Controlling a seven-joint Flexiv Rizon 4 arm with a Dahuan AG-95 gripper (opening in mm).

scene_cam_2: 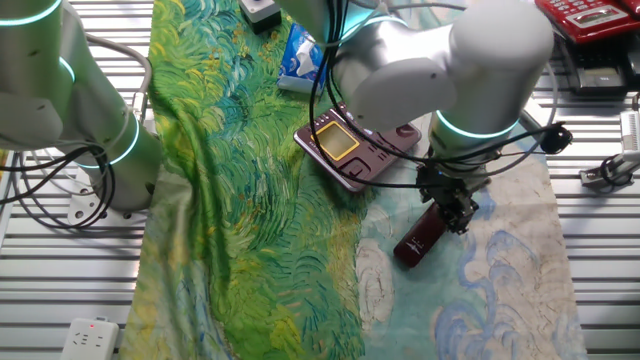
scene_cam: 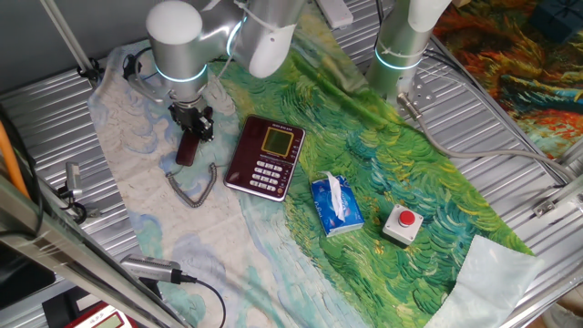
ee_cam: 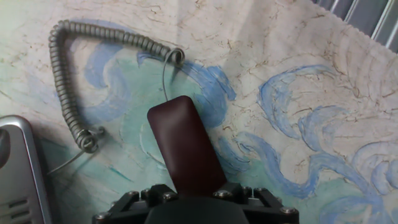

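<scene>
A dark maroon telephone handset [scene_cam: 188, 149] lies on the pale part of the cloth, left of its phone base [scene_cam: 265, 158]. A grey coiled cord [scene_cam: 193, 199] runs between them. My gripper [scene_cam: 201, 130] is down at the handset's far end in exterior view 1. From the wrist view, the handset [ee_cam: 183, 140] reaches in between the black fingers, which stand at both its sides. Whether they press on it or stand slightly apart is unclear. In exterior view 2 the handset [scene_cam_2: 420, 237] lies partly under the gripper.
A blue tissue pack [scene_cam: 336, 206] and a red-button box [scene_cam: 402, 224] stand right of the phone base. The base of my own arm [scene_cam: 401, 55] rises at the back. The cloth in front of the cord is mostly clear.
</scene>
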